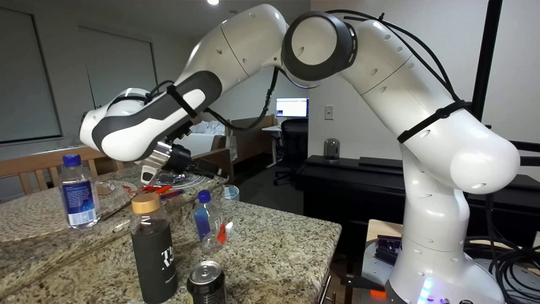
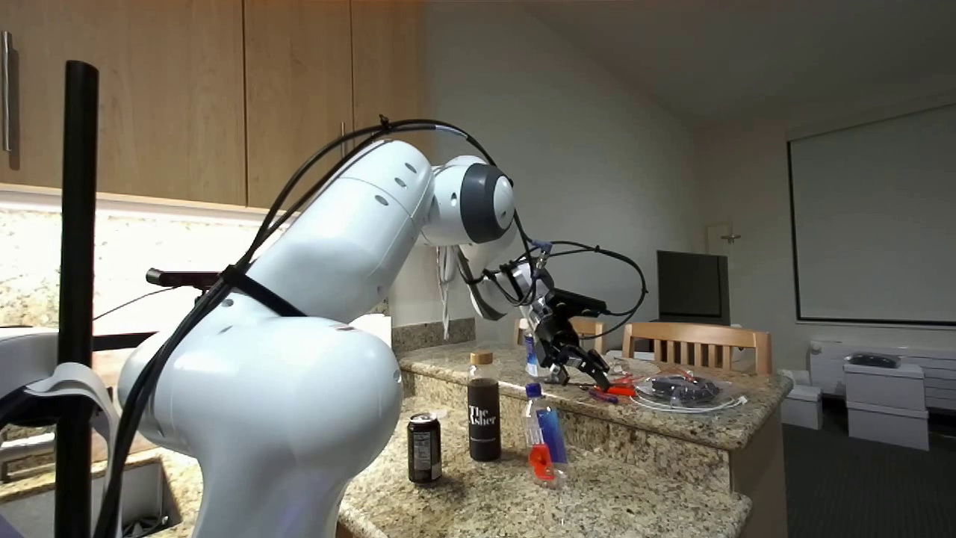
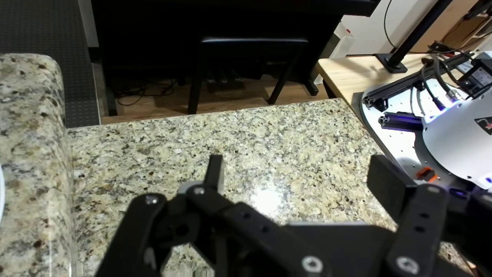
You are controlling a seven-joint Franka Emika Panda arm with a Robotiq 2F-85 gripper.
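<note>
My gripper [image 2: 578,366] stands open and empty over the raised counter's edge. In the wrist view the fingertips of the gripper are wide apart, with only bare granite behind them. A clear bottle with a blue cap [image 1: 205,223] is on the lower counter, below the gripper and apart from it. Its label is blue with a red patch, and it appears to lean slightly. A dark bottle with a wooden lid [image 1: 154,256] and a black can [image 2: 423,448] stand upright nearby. Another blue-capped bottle [image 1: 79,195] stands on the raised counter.
Red-handled tools [image 2: 618,389] and a coiled white cable with a dark object [image 2: 686,391] lie on the raised counter [image 1: 30,243]. The lower counter [image 3: 276,147] is clear towards its far edge and my base.
</note>
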